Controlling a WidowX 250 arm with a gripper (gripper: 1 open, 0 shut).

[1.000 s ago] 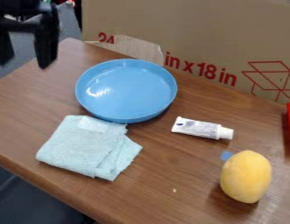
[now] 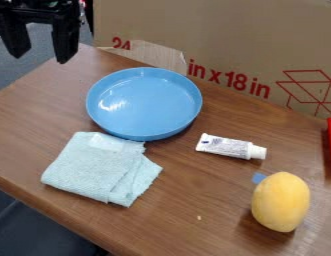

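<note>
My black gripper (image 2: 40, 45) is at the top left above the table's edge, open, with nothing between its fingers. A blue plate (image 2: 144, 100) sits mid-table. In front of it lies a folded pale-blue cloth (image 2: 98, 172). To the right of the plate lies a white tube (image 2: 229, 147) with a cap. A round yellow fruit (image 2: 280, 200) rests at the front right.
A cardboard box (image 2: 221, 40) forms a wall along the back of the wooden table (image 2: 181, 215). A red object (image 2: 329, 145) is cut off at the right edge. The left part of the table is bare.
Over the last second my gripper moved slightly higher and rightward. The objects on the table are unchanged.
</note>
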